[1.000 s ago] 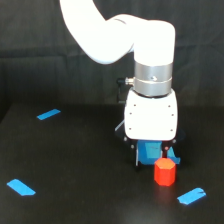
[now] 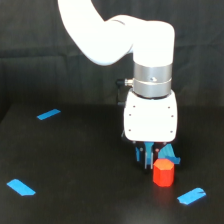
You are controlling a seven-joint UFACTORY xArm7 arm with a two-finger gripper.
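Observation:
My gripper (image 2: 149,160) points down at the right of the black table, its white housing (image 2: 150,117) above its dark fingers. Right behind and around the fingers is a blue object (image 2: 169,153), largely hidden by them. The fingers stand close together, but whether they touch or grip the blue object cannot be made out. In front of the gripper, a little to the right, a red hexagonal block (image 2: 163,174) rests on the table. From this angle it overlaps the lower edge of the blue object.
Blue strips lie flat on the table: one at the back left (image 2: 48,114), one at the front left (image 2: 20,187) and one at the front right (image 2: 191,196). The table's left and middle are otherwise bare. A dark curtain (image 2: 50,60) hangs behind.
My gripper's fingers have drawn closer together, and the blue object's visible outline beside them has changed. The red block appears slightly shifted to the left. The blue strips have not moved.

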